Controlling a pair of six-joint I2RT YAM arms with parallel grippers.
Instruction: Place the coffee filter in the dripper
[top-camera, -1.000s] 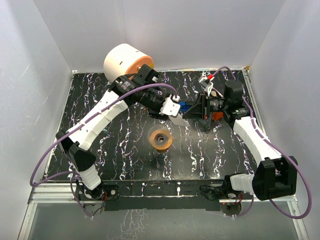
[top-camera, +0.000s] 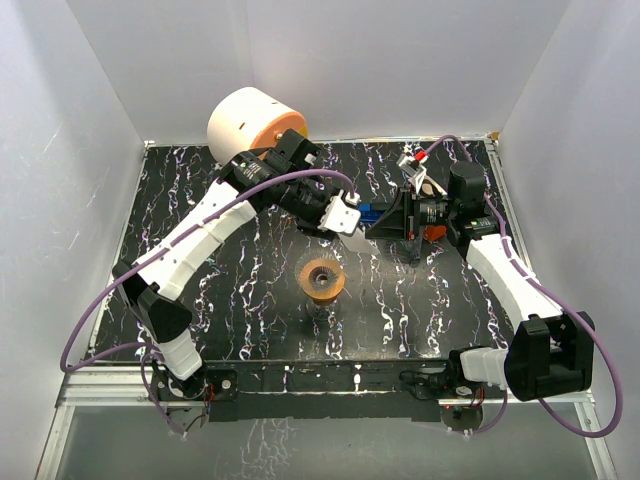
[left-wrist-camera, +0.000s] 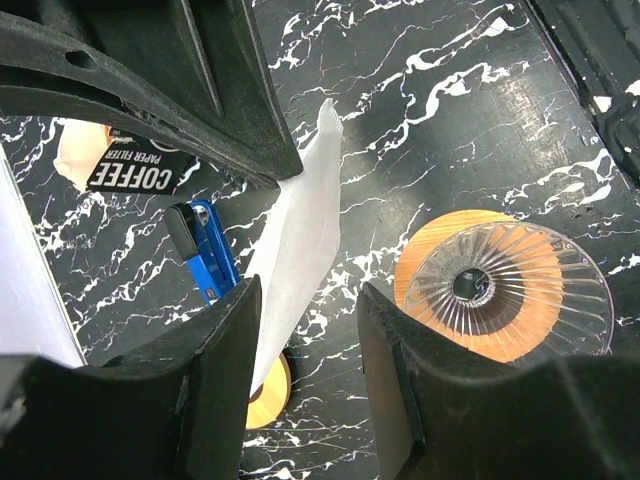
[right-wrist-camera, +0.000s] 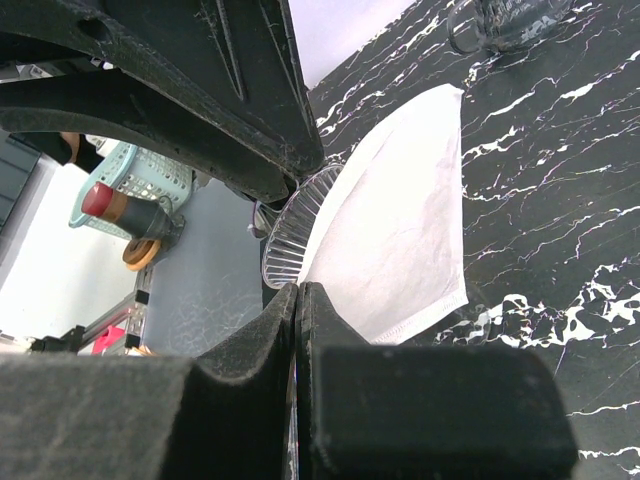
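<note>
The white paper coffee filter (top-camera: 355, 240) (left-wrist-camera: 300, 230) (right-wrist-camera: 390, 210) hangs between my two grippers. My left gripper (top-camera: 335, 222) stands part open, its fingers either side of the filter's lower part in its wrist view. My right gripper (top-camera: 378, 226) is shut on an edge of the filter. The dripper (top-camera: 322, 275), a clear ribbed cone on a wooden collar, stands below and toward the front in the top view; in the right wrist view it is partly hidden behind the filter.
A blue stapler-like object (left-wrist-camera: 215, 250) and a coffee package (left-wrist-camera: 130, 160) lie on the marble table behind the grippers. A large white cylinder (top-camera: 245, 120) with an orange end stands at the back left. A glass vessel (right-wrist-camera: 515, 20) shows in the right wrist view. The front table area is clear except for the dripper.
</note>
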